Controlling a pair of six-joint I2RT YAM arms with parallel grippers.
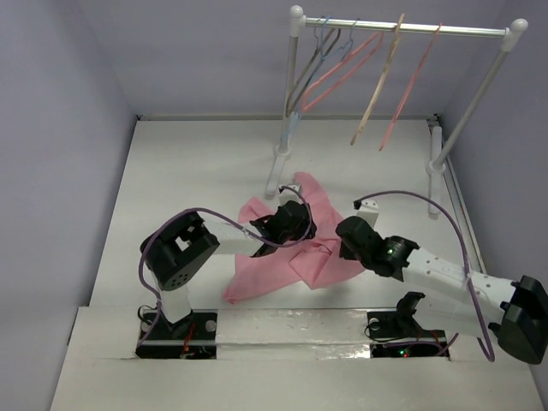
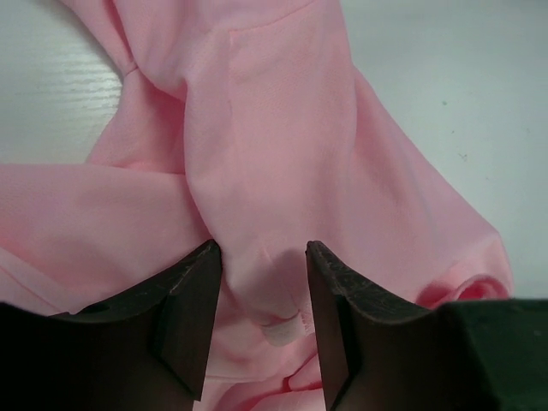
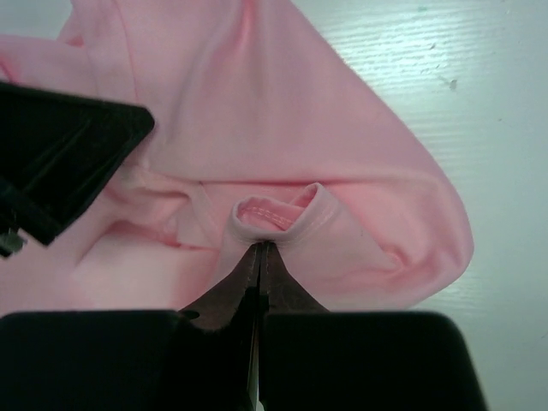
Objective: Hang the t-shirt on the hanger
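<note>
The pink T-shirt (image 1: 261, 272) lies crumpled on the white table, partly under both arms. In the left wrist view, my left gripper stands part open, with a raised fold of the pink cloth between and below its fingers. My right gripper is shut, its tips right at the rim of a curled, open hem (image 3: 300, 214); whether any thin cloth is pinched there cannot be made out. Above the back of the table hang a pink hanger (image 1: 341, 70), a wooden hanger (image 1: 378, 81) and a coral hanger (image 1: 412, 86), with blue and dark ones at the left.
A white rack rail (image 1: 467, 32) carries the hangers, with a post (image 1: 288, 86) on the left and another post (image 1: 471, 107) on the right. One rack foot (image 1: 276, 174) reaches close to the shirt. Bare table shows left of the shirt. The two grippers are near each other.
</note>
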